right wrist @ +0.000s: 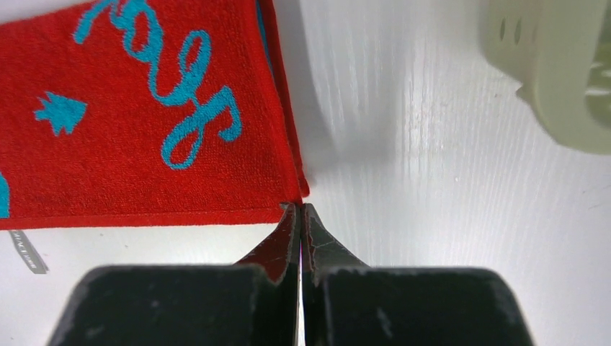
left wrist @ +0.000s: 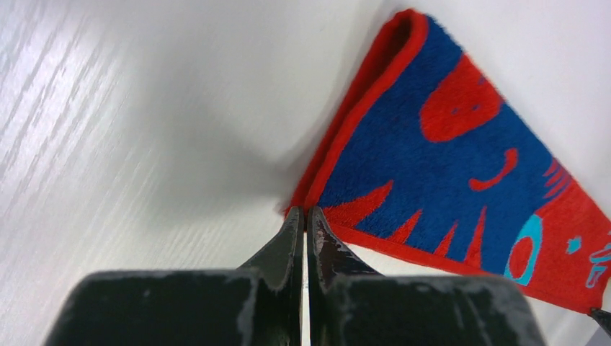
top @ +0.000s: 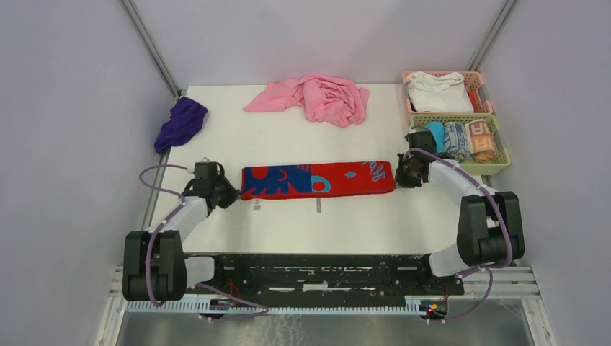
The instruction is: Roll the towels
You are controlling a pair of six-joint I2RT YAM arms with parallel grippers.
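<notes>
A red and blue towel (top: 317,180) lies folded into a long strip across the middle of the table. My left gripper is shut on its near left corner, where the red edges show doubled. My right gripper is shut at the near right corner, pinching the red hem at its fingertips. In the right wrist view, cyan lettering shows on the towel beside a second, offset red layer at the short end.
A pink towel (top: 317,97) lies at the back, a purple one (top: 181,121) at the left edge. A green basket (top: 497,162) of rolled towels and a pink basket (top: 483,101) with white cloth (top: 436,94) stand at the right. The front table is clear.
</notes>
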